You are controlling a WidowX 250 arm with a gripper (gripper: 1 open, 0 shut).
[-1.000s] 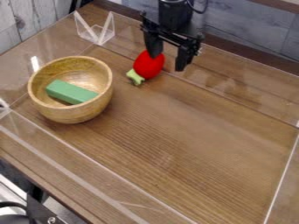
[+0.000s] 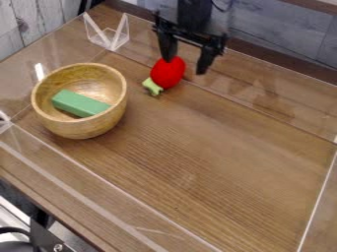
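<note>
My black gripper (image 2: pixel 186 49) hangs at the top centre of the camera view, its two fingers spread apart, blurred. Just below its left finger lies a red round object (image 2: pixel 168 73), with a small pale green piece (image 2: pixel 153 87) at its lower left. A wooden bowl (image 2: pixel 110 91) at the left holds a green block (image 2: pixel 79 105).
The wooden table (image 2: pixel 231 172) is clear across the middle, right and front. A white wire-like object (image 2: pixel 112 32) stands at the back left. The table's edges show along the back and left.
The gripper has risen slightly toward the top of the view and now looks blurred. The red object, bowl and green block stay where they were.
</note>
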